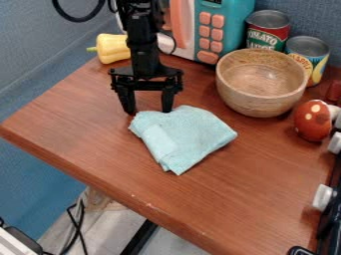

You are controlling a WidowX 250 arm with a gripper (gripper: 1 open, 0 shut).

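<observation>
A black gripper (148, 106) hangs open over the wooden table, its two fingertips apart and nothing seen between them. Just below and in front of it lies a folded pale blue cloth (182, 138), slightly to the right of the fingers. The fingertips are near the cloth's back edge; whether they touch it or the table is hard to tell.
A wooden bowl (260, 95) sits right of the gripper. Behind are a teal toy microwave (213, 25), two cans (266, 32) and a yellow object (110, 48). A red egg-like object (312, 122) is at the right. The table's left part (74, 129) is bare.
</observation>
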